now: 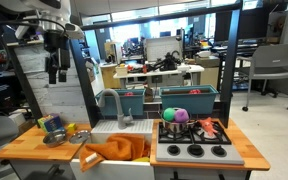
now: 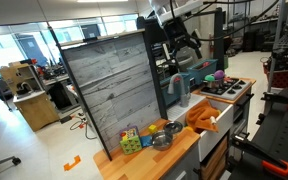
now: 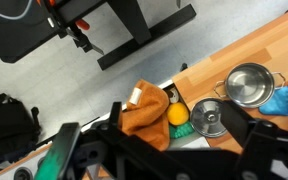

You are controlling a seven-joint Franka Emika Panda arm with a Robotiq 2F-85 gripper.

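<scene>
My gripper (image 1: 58, 76) hangs high in the air at the left, above the wooden counter (image 1: 29, 149), pointing down. In the wrist view its two dark fingers stand wide apart, so it is open with nothing between them. An orange towel (image 1: 111, 150) drapes over the front of the sink, with a yellow item (image 3: 179, 114) beside it. On the counter are a metal pot (image 3: 250, 84) and a metal lid or strainer (image 3: 208, 117). A pot (image 1: 177, 130) on the stove has green and purple round things in or on it.
Coloured packages (image 1: 51, 123) stand at the counter's back left. Behind the sink rise the faucet (image 1: 118, 107) and two teal bins (image 1: 188, 98). Black frame posts (image 1: 226, 75) and a whitish panel (image 2: 119, 92) bound the station. The right counter end (image 1: 246, 150) is clear.
</scene>
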